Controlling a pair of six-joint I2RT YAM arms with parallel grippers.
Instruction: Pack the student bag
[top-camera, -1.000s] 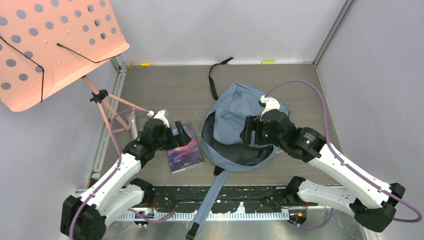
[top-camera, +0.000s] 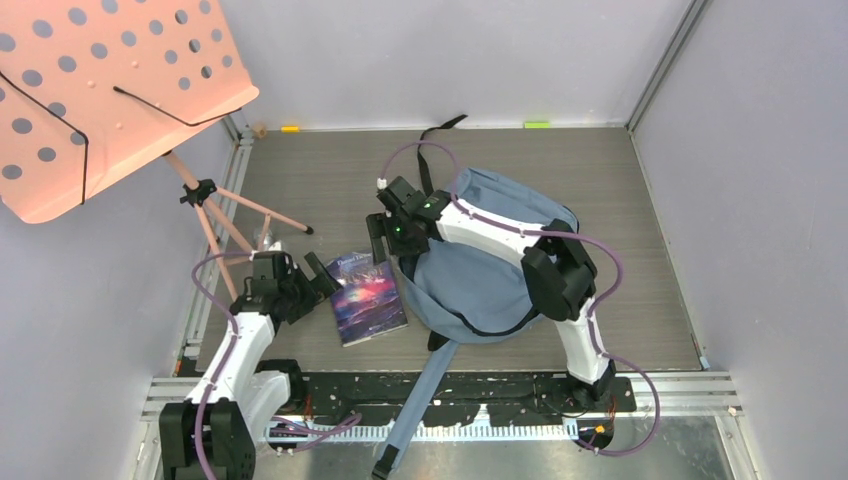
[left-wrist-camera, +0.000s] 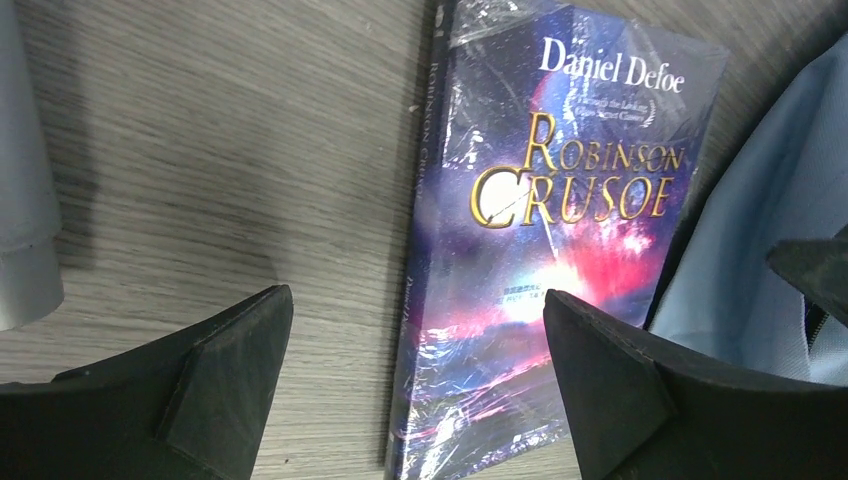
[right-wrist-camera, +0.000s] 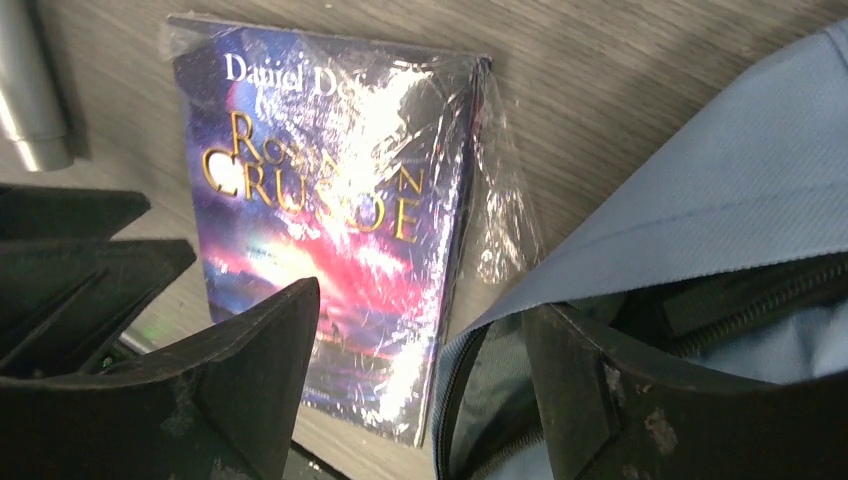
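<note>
A plastic-wrapped Robinson Crusoe book (top-camera: 366, 300) lies flat between my left gripper and the open blue bag (top-camera: 470, 290). My left gripper is open, hovering over the book's left side. My right gripper is open at the bag's left edge, above the boundary between book and bag. The bag's zipper and dark interior show in the right wrist view. A grey cylinder (left-wrist-camera: 22, 170) lies left of the book, mostly hidden in the top view.
A pink perforated music stand (top-camera: 120, 90) fills the back left, its tripod legs beside the cylinder. The back and right of the table are fairly clear. A blue strap (top-camera: 420, 400) hangs over the front edge.
My right gripper has moved left across the bag to its left edge. My left gripper has shifted back toward the left and lower in the top view. The book looks unmoved, but the bag's upper flap has sunk over its opening.
</note>
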